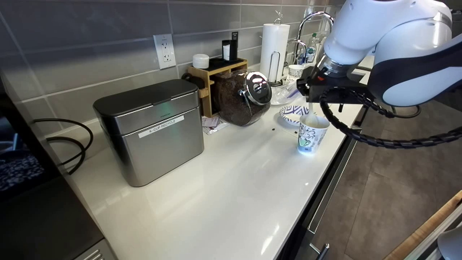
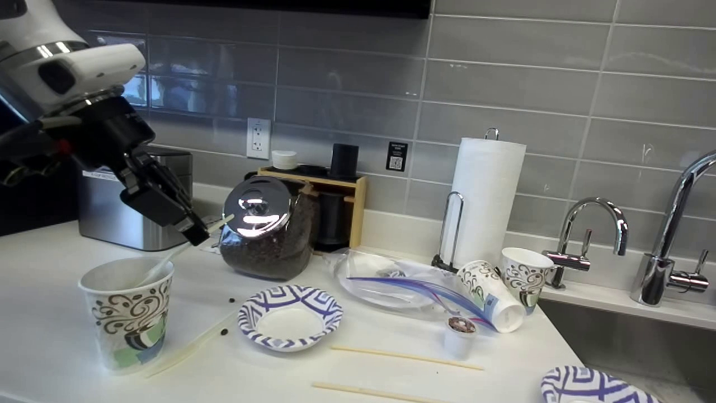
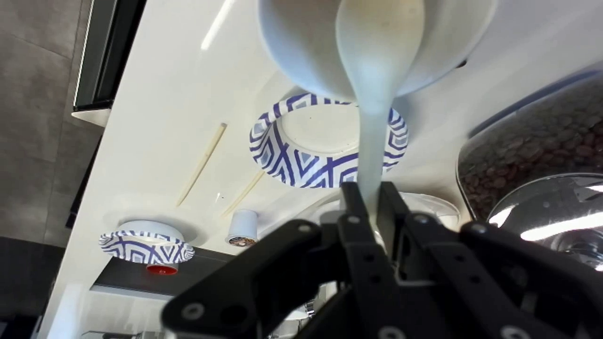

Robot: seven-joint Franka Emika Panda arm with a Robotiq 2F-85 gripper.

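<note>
My gripper is shut on the handle of a white plastic spoon (image 3: 377,68). In the second exterior view the gripper (image 2: 199,232) hangs just above and right of a patterned paper cup (image 2: 131,322), which stands upright on the counter. The spoon (image 2: 160,267) slants down from the fingertips, its bowl end inside the cup below the rim. From the wrist, the spoon's bowl lies over the inside of the cup (image 3: 299,51). Whether the spoon touches the cup's bottom is hidden. In the first exterior view, the cup (image 1: 312,135) is near the counter's front edge.
Close by are a blue-and-white paper bowl (image 2: 290,317), a coffee bean jar (image 2: 268,228) and a plastic bag (image 2: 376,279). Stirring sticks (image 2: 406,358) and a small pod (image 2: 460,338) lie toward the sink. A steel bin (image 1: 149,132) stands farther left; the counter before it is clear.
</note>
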